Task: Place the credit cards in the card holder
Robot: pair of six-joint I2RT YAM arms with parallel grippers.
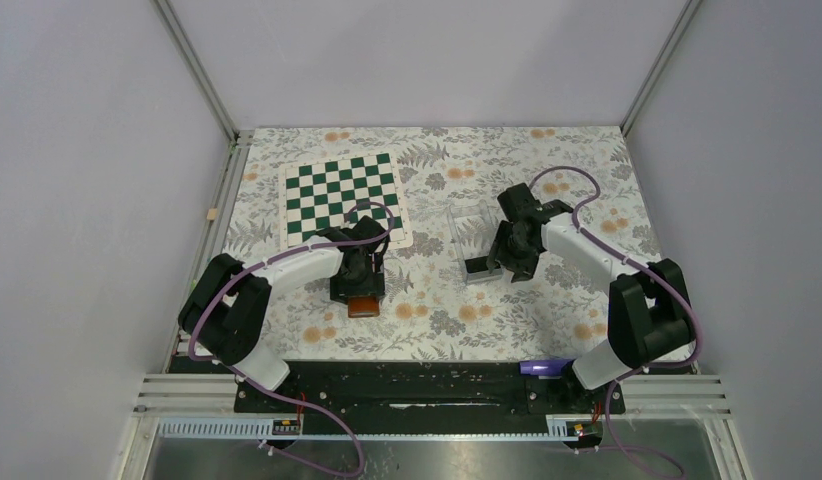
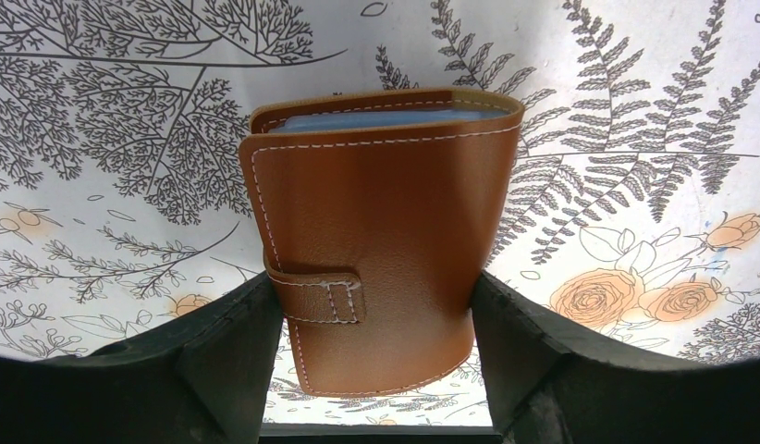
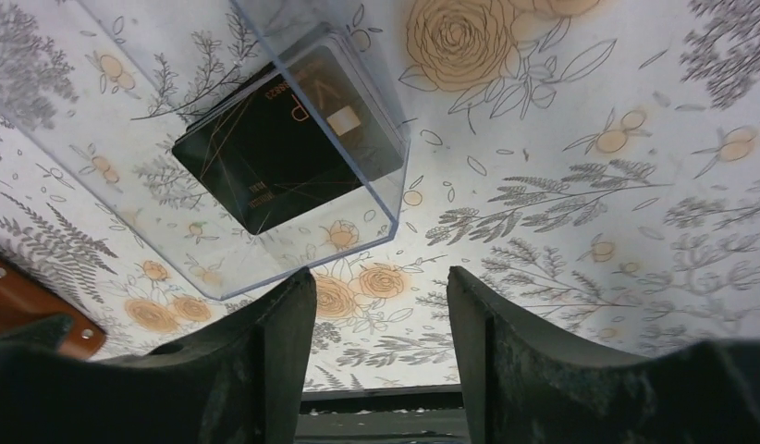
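A brown leather card holder [image 2: 386, 213], with clear sleeves showing at its top, is held by my left gripper, which is shut on it near the table's front left-centre. To the right, a clear plastic box [image 1: 462, 235] lies on the floral cloth with dark cards [image 3: 275, 148] inside at its near end; the top one is black with fine gold lines. My right gripper is part open just beside the box's near end, nothing visible between its fingers.
A green-and-white checkerboard mat [image 1: 337, 185] lies at the back left. A purple object [image 1: 542, 368] sits at the front right edge. The back centre and far right of the table are clear.
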